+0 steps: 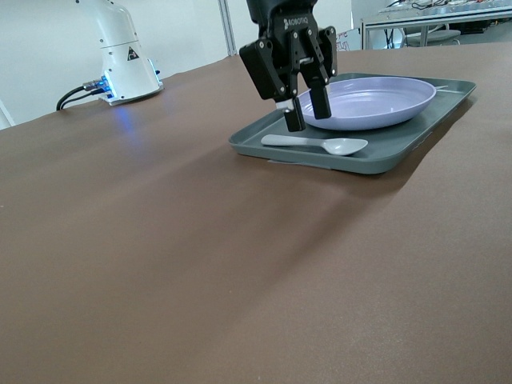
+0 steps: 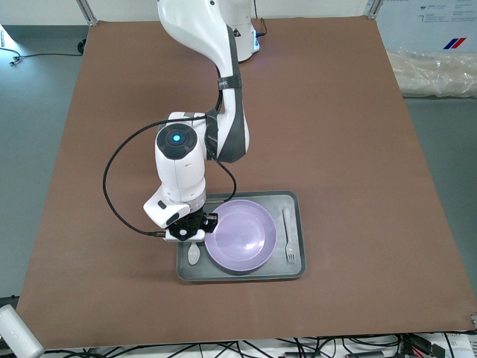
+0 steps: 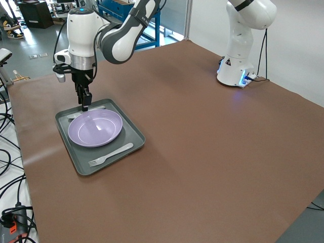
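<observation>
A grey tray (image 2: 285, 267) (image 1: 376, 160) (image 3: 130, 127) holds a lilac plate (image 2: 240, 236) (image 1: 372, 102) (image 3: 94, 128), a white fork (image 2: 289, 239) (image 3: 110, 154) and a white spoon (image 2: 194, 253) (image 1: 344, 146). The black gripper (image 1: 308, 116) (image 3: 84, 106) points down above the tray beside the plate, on the spoon's side. In the top view its two fingers are apart over the spoon's handle, with nothing visible between their tips. In the left view the arm's wrist hides the fingers.
The brown table (image 2: 350, 164) is otherwise clear around the tray. The robot's own white arm (image 1: 128, 68) (image 3: 238, 66) is based at a table edge. Cables run beyond the table edge beside the tray.
</observation>
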